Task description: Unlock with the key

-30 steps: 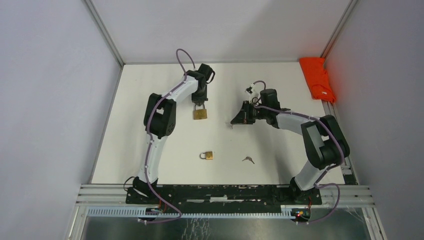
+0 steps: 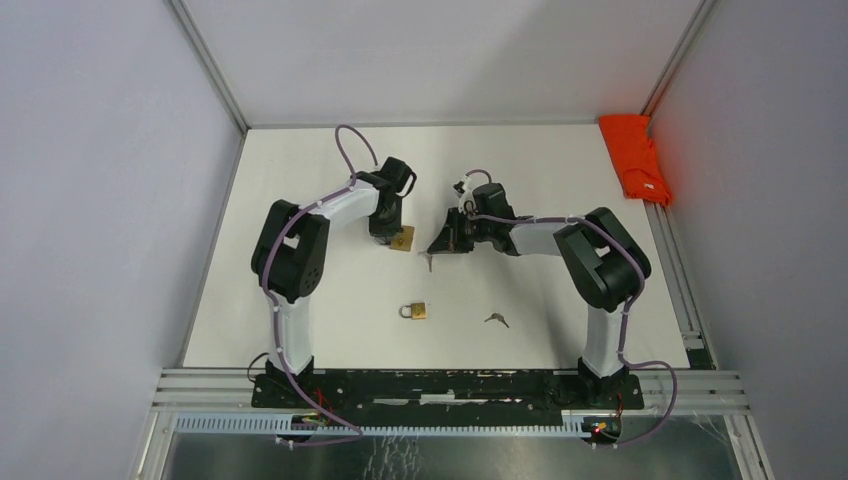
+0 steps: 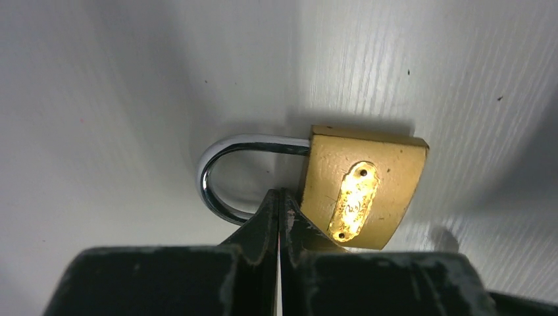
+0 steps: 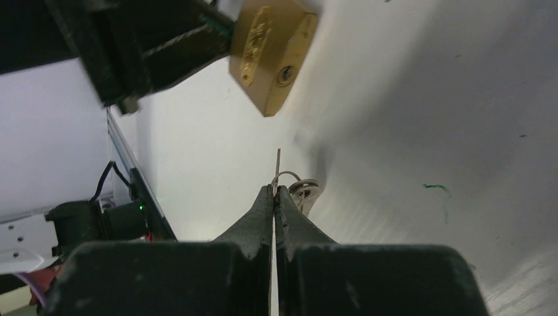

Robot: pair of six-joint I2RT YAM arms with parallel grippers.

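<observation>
A brass padlock (image 2: pixel 402 238) lies near the table's middle, its keyhole (image 4: pixel 285 75) facing my right gripper. In the left wrist view, the padlock (image 3: pixel 365 187) has its shackle (image 3: pixel 220 148) pointing left. My left gripper is shut at the shackle's near leg, hiding that leg where it meets the body. My right gripper (image 2: pixel 430 250) is shut on a thin key (image 4: pixel 278 159), whose tip sticks out past the fingertips, short of the padlock. A second key (image 4: pixel 308 191) hangs from the same ring, beside the fingers.
A smaller padlock (image 2: pixel 418 311) lies nearer the table's front, with other keys (image 2: pixel 497 319) to its right. An orange cloth (image 2: pixel 636 158) sits at the back right edge. White table (image 2: pixel 470 340) is bare between the small padlock and those keys.
The large padlock has turned from shackle toward the back to shackle toward the left, with my left gripper moving round and forward. My right gripper has come left, closer to it, carrying the key.
</observation>
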